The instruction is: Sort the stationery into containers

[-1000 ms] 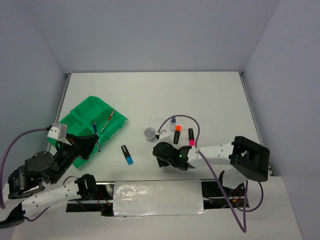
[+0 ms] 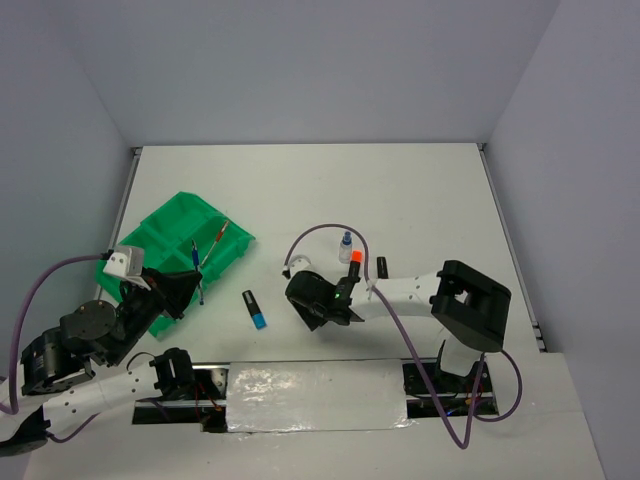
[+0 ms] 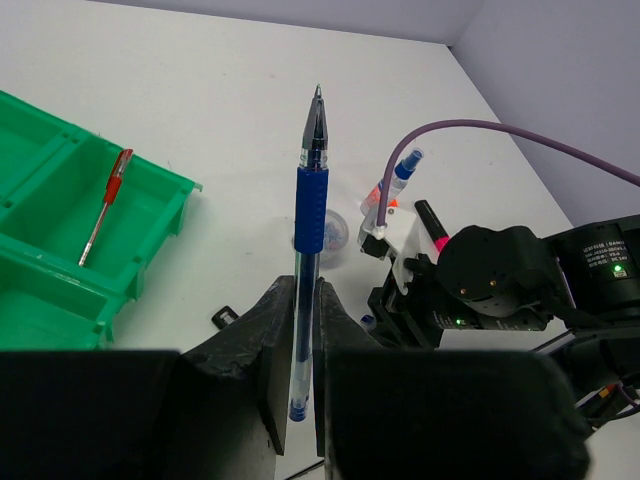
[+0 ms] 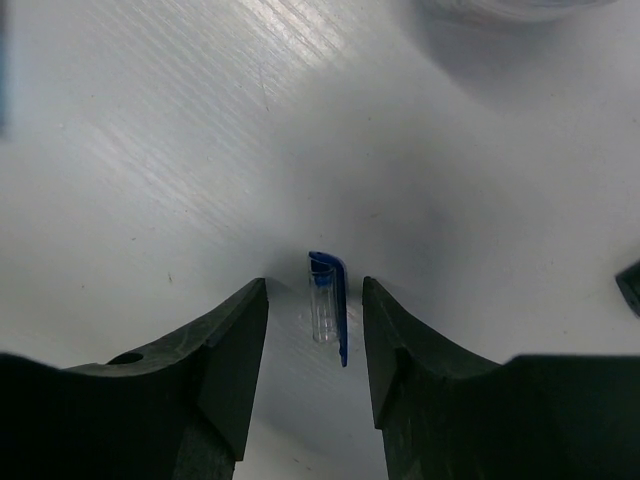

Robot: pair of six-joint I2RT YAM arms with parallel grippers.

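Note:
Upright in my left gripper stands a blue clear-barrelled pen (image 3: pixel 311 210), its silver tip pointing up. In the top view that pen (image 2: pixel 196 257) is over the right edge of the green divided container (image 2: pixel 180 201). A red pen (image 3: pixel 115 186) lies inside one compartment. Low over the table, my right gripper is part open. A small clear-and-blue piece (image 4: pixel 326 300), like a pen cap, shows between its parted fingers; whether they touch it is unclear. The right arm hides this piece in the top view.
A black marker with a blue end (image 2: pixel 254 309) lies between the arms. Beyond the right arm are a blue-capped bottle (image 2: pixel 345 247), an orange-ended marker (image 2: pixel 356 262), a dark marker (image 2: pixel 382 267) and a round clear cup (image 3: pixel 331 232). The table's far strip is bare.
My right arm has moved left across the table, now partly covering the round cup and the pink end of the dark marker. The left gripper with its pen has shifted only slightly.

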